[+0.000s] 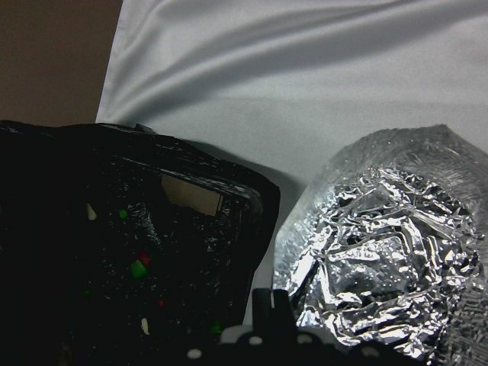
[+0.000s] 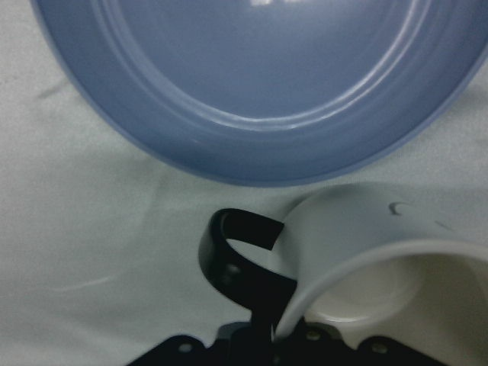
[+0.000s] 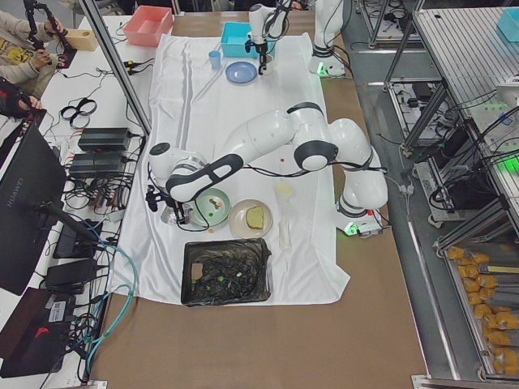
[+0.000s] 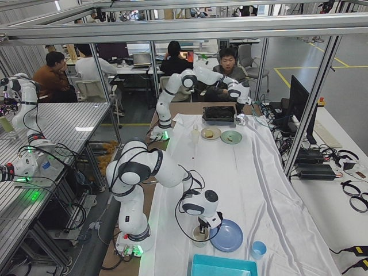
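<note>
In the left wrist view a crumpled foil item (image 1: 381, 267) in clear plastic lies right at my left gripper, beside the black lined tray (image 1: 137, 252); whether the fingers grip it I cannot tell. In the camera left view that gripper is above the white cloth near the green plate (image 3: 212, 203). At the far end, my right gripper (image 4: 204, 224) is at a white mug (image 2: 366, 229), its fingertips at the black handle (image 2: 229, 267), below the blue plate (image 2: 259, 91); its grip is unclear.
A beige plate (image 3: 239, 227) with a yellow piece stands beside the green plate. A cyan bin (image 4: 224, 264) and blue cup (image 4: 258, 249) are at the far end. The cloth's middle is mostly clear.
</note>
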